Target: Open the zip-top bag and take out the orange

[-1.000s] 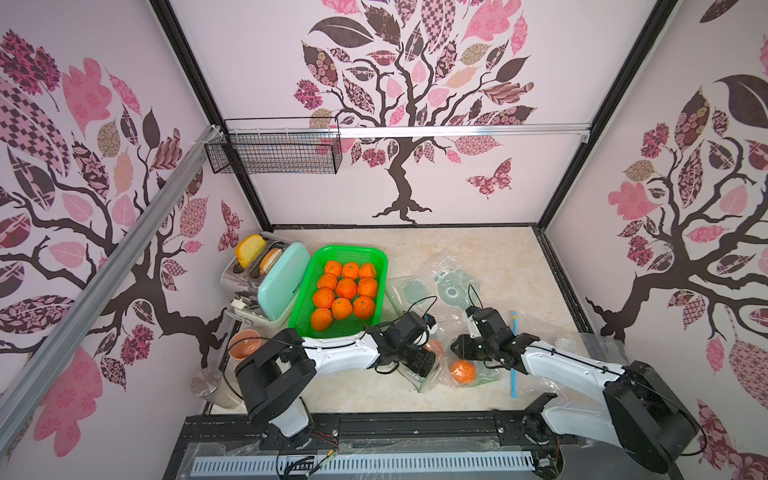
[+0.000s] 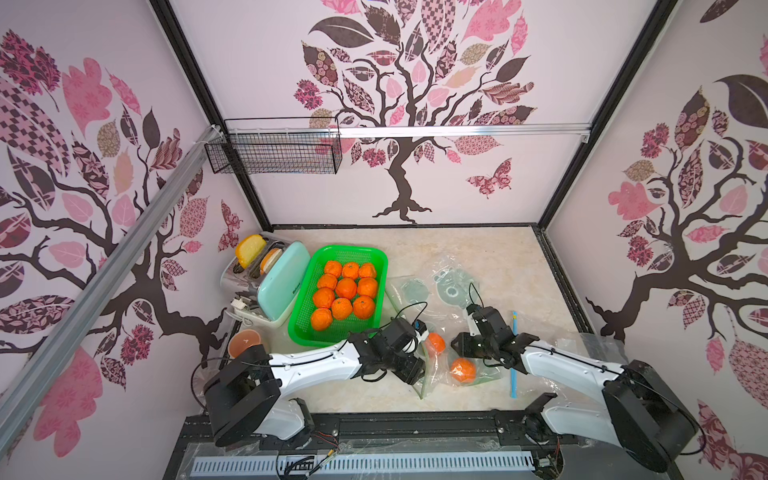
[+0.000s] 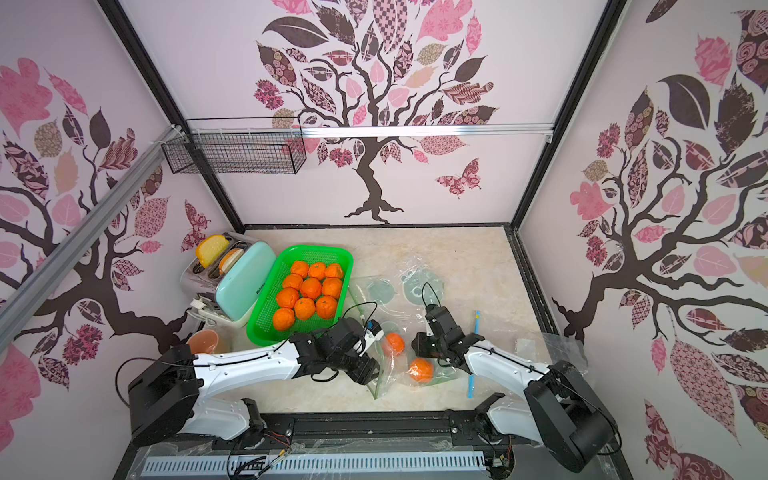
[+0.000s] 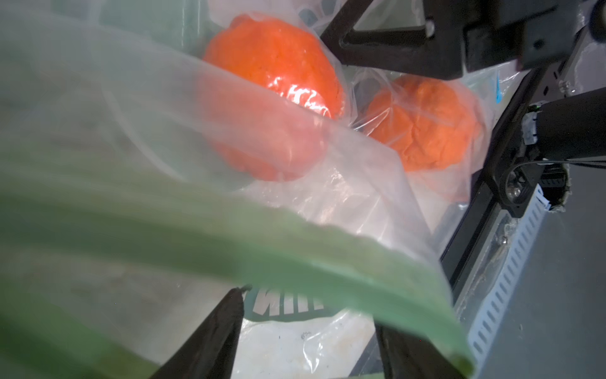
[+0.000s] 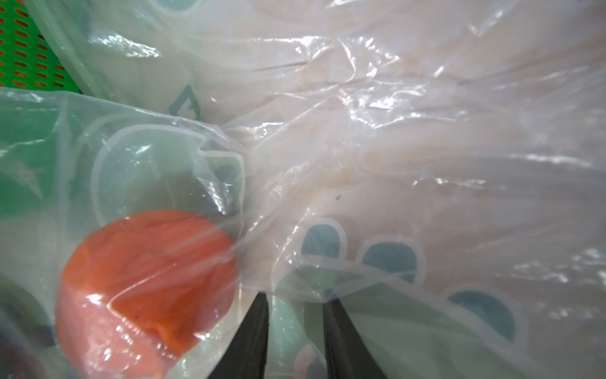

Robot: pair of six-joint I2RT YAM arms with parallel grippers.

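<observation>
The clear zip top bag [image 2: 429,380], with green edging, lies at the front centre. Two oranges, an upper orange [image 2: 434,342] and a lower orange [image 2: 463,369], show through the plastic. In the left wrist view, the bag's green mouth strip [image 4: 284,243] crosses close to the camera, lifted off the printed layer below. My left gripper is open at that mouth, its right finger [image 4: 404,353] partly behind the strip. My right gripper is part open over the plastic, right of an orange [image 5: 151,284]; nothing clearly shows pinched between its fingers.
A green basket [image 2: 300,324] of oranges stands behind my left arm. Left of it are a toaster [image 2: 284,280] and a pinkish cup [image 2: 244,342]. A blue strip [image 2: 513,384] lies under my right arm. The back right table is bare.
My left gripper has moved left, uncovering the upper orange. The bag's front edge shifted slightly. My right arm has stayed put.
</observation>
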